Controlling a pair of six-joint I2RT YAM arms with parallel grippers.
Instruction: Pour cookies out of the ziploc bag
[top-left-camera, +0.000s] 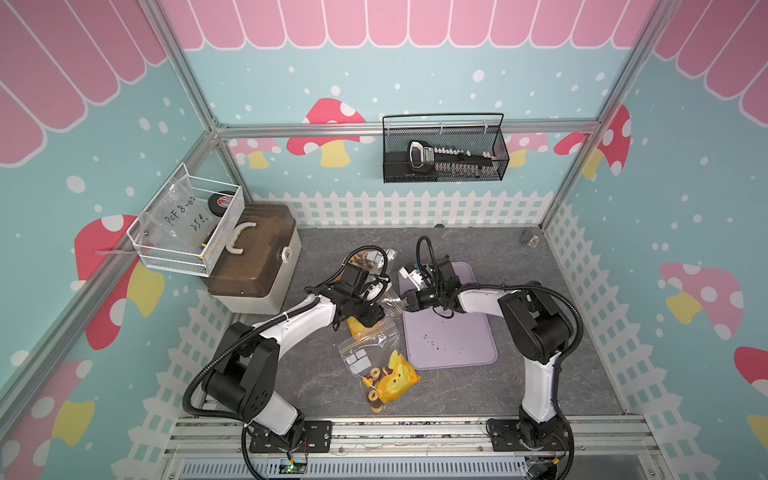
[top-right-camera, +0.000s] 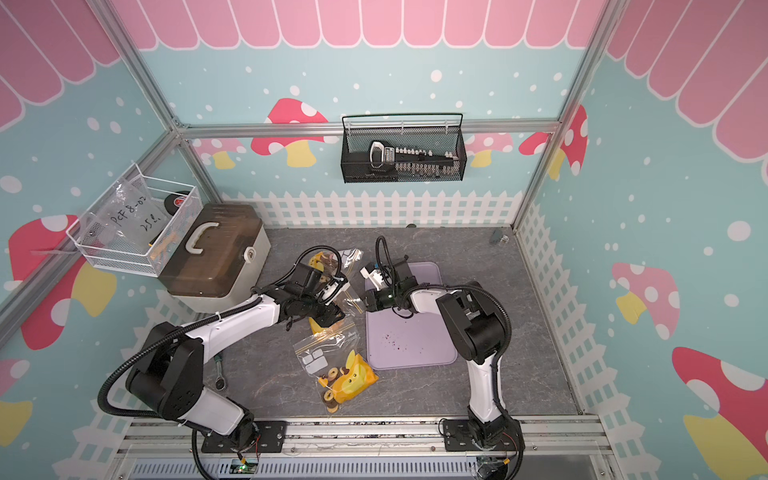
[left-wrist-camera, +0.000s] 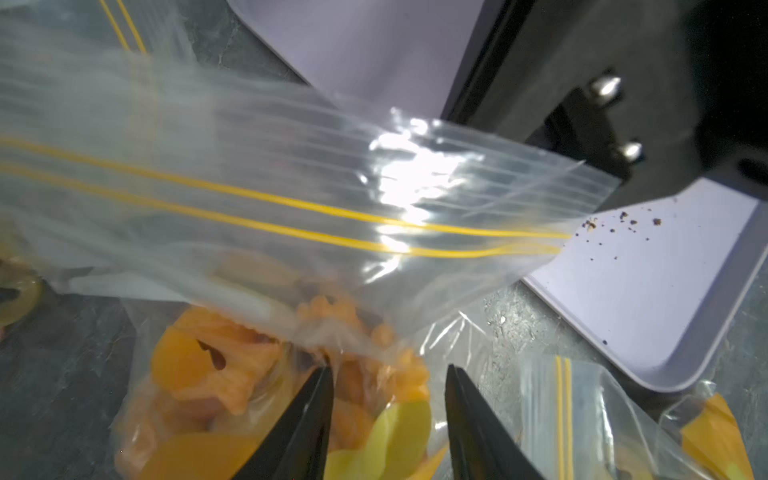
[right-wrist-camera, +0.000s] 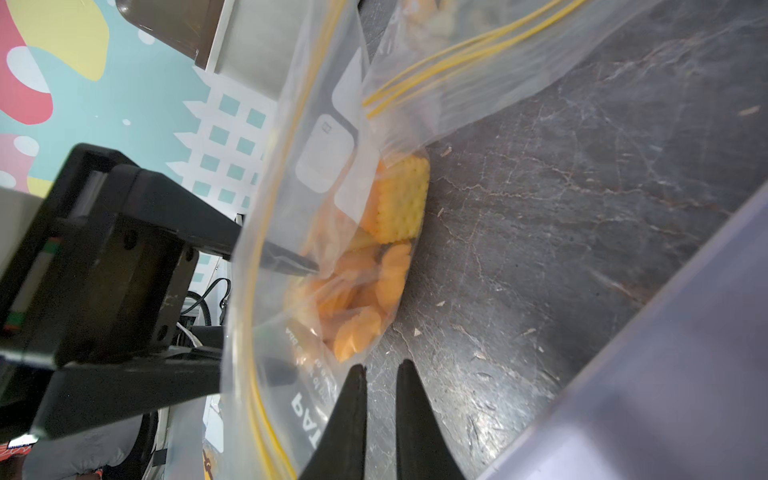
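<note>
A clear ziploc bag (left-wrist-camera: 336, 192) with yellow zip lines and orange and yellow cookies in its lower part stands upright between my arms. In the right wrist view, yellow and orange cookies (right-wrist-camera: 384, 264) show through its film. My left gripper is open close to the bag, its fingertips apart in front of the film. One left finger (right-wrist-camera: 288, 260) is seen through the plastic. My right gripper is slightly open beside the bag's mouth, with no film visible between its fingertips. The lavender tray (top-left-camera: 452, 348) lies under and in front of it, with a few crumbs.
A second bag (top-left-camera: 384, 380) with ring cookies and a yellow pouch lies at the front. Another bag (top-left-camera: 376, 257) is at the back. A brown-lidded box (top-left-camera: 248, 248) stands at the left. The counter right of the tray is clear.
</note>
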